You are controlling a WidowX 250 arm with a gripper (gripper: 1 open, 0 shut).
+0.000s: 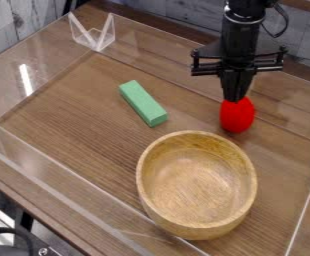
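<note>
My black gripper (234, 78) hangs at the upper right, its tips just above a red rounded object (238, 117) that lies on the wooden table. It looks shut, with nothing showing between its fingertips. A green rectangular block (142, 103) lies diagonally to the left of the red object. A large tan round bowl (197, 220) sits below them in the front centre.
A clear wire-like or plastic holder (95, 31) stands at the upper left. The table (64, 130) is bare on the left. Dark cables (14, 243) show at the bottom left corner.
</note>
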